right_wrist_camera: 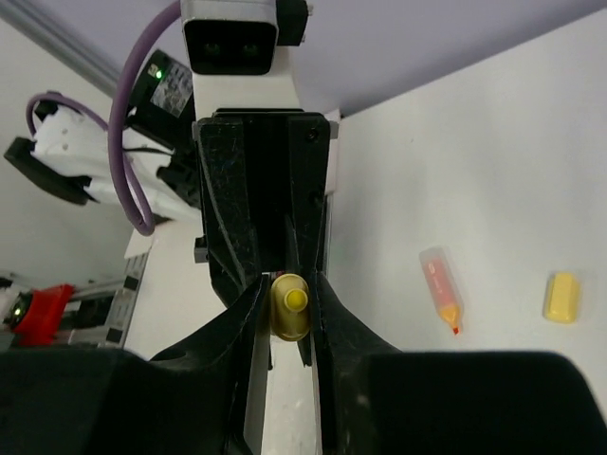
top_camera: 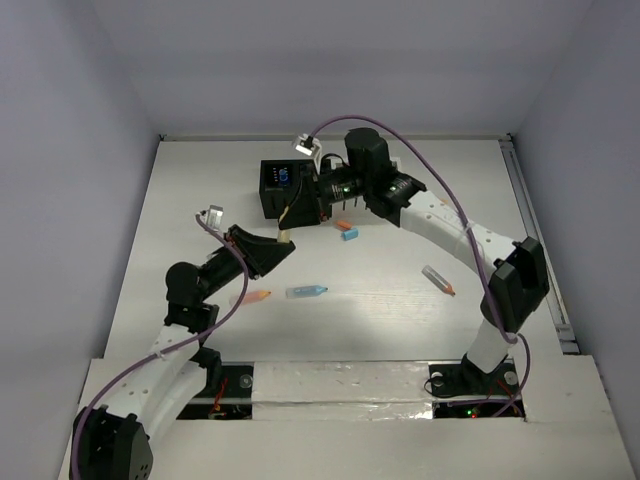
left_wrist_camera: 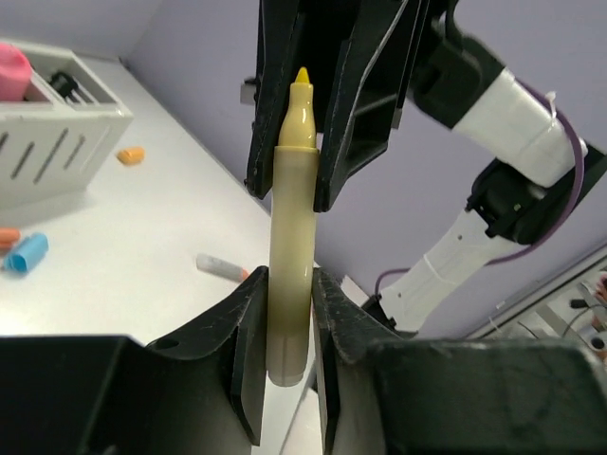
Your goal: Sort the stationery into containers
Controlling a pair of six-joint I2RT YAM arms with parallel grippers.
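Note:
A yellow pen (left_wrist_camera: 293,237) stands upright between the two arms. My left gripper (top_camera: 283,243) is shut on its lower part, and my right gripper (top_camera: 292,205) holds its upper, tipped end from above. In the right wrist view the pen (right_wrist_camera: 290,308) shows end-on between the fingers. On the table lie an orange pen (top_camera: 255,297), a light blue pen (top_camera: 305,291), a grey-red pen (top_camera: 439,279) and small blue (top_camera: 349,234) and orange (top_camera: 344,225) pieces.
A black container (top_camera: 275,200) stands at the back, with a white organiser (left_wrist_camera: 57,142) beside it, partly hidden by my right arm in the top view. The front middle of the table is mostly clear.

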